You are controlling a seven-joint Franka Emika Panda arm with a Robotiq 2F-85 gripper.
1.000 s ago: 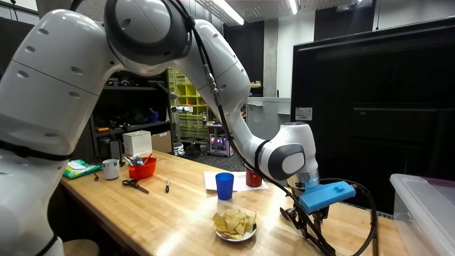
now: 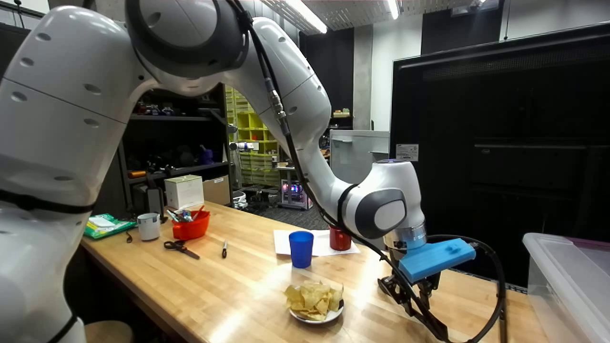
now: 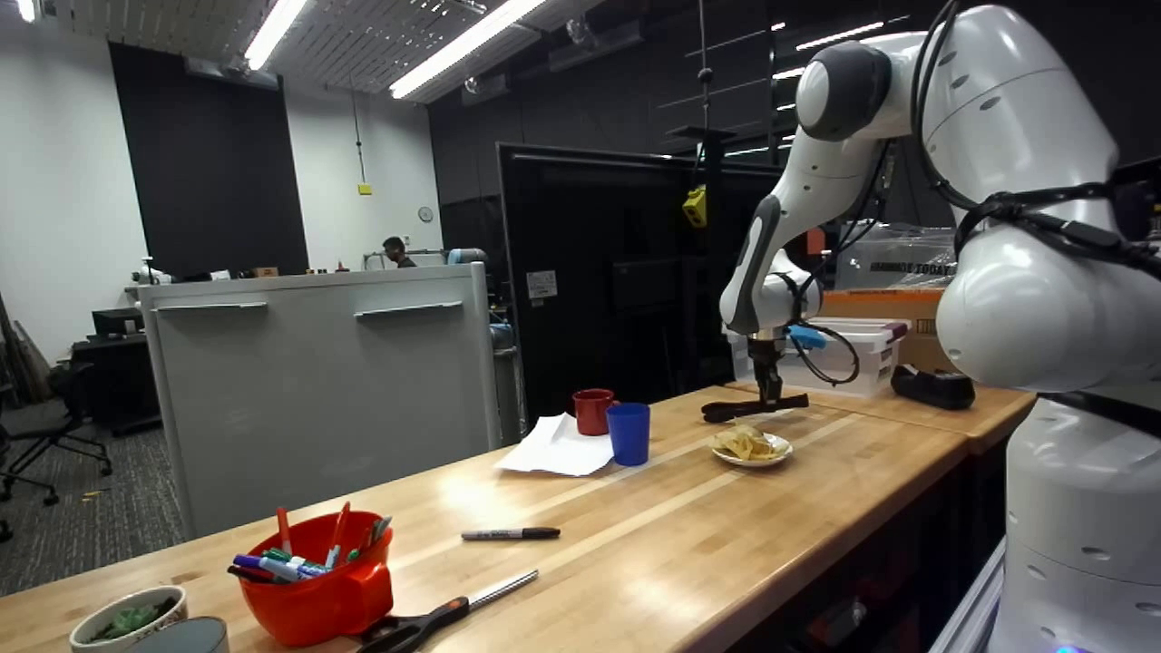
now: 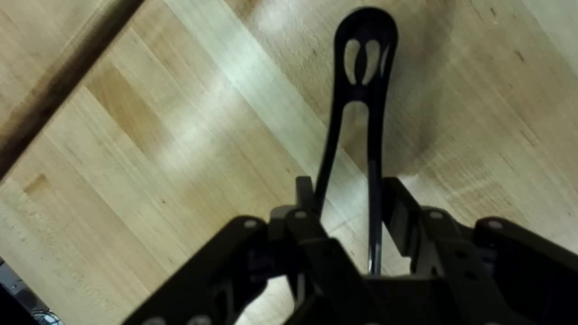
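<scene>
A pair of black tongs (image 4: 361, 59), with slots in the visible end, is clasped across its two arms by my gripper. The arms of the tongs stay a little apart between the fingers. In exterior view 2 the tongs (image 3: 726, 412) lie level below the gripper (image 3: 769, 398), low over the table's far part; whether they touch the wood I cannot tell. From exterior view 1 the gripper is partly hidden by cables and its blue housing (image 2: 437, 260). Near it stands a white plate (image 2: 320, 321) heaped with yellow chips (image 2: 314, 298).
A blue cup (image 2: 301, 249) and a red mug (image 2: 340, 239) stand by a white paper (image 2: 282, 242). Scissors (image 2: 181, 248), a marker (image 2: 224, 249) and a red pen holder (image 2: 191, 227) are farther left. A clear bin (image 2: 563, 291) borders the right side. Bare wood surrounds the plate.
The arm has drawn back slightly, the hand shifting a little left and up in exterior view 1. Plate, chips, cup and mug stay where they were.
</scene>
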